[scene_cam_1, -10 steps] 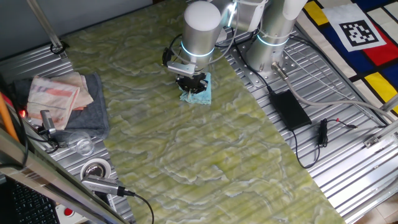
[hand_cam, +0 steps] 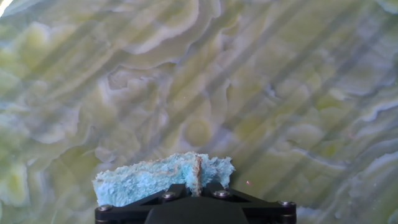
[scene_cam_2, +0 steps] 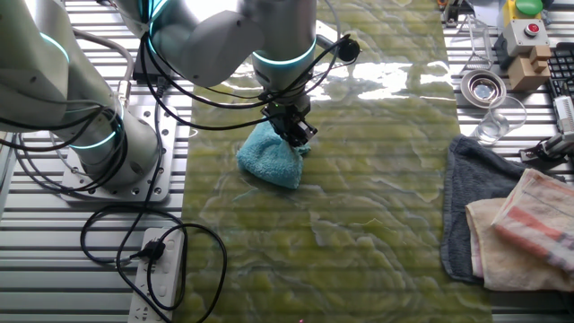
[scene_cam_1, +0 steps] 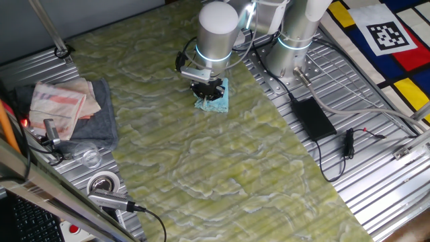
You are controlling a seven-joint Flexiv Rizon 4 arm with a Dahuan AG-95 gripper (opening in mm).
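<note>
A small light-blue cloth (scene_cam_2: 272, 157) lies bunched on the green marbled mat (scene_cam_2: 377, 224), near the robot's base. My gripper is shut on it, and a fold with a brownish edge stands up between the fingertips in the wrist view. The rest of the cloth (hand_cam: 146, 180) spreads mostly to the left of the fingers in that view. From exterior view 1, the gripper covers part of the cloth (scene_cam_1: 216, 105).
Folded towels, one striped (scene_cam_1: 57, 107) on a dark grey one (scene_cam_1: 106, 124), lie beside the mat. Near them are a clear cup (scene_cam_1: 87, 156) and a round metal dish (scene_cam_1: 103, 183). A black power adapter (scene_cam_1: 313, 119) sits by the base. Most of the mat is bare.
</note>
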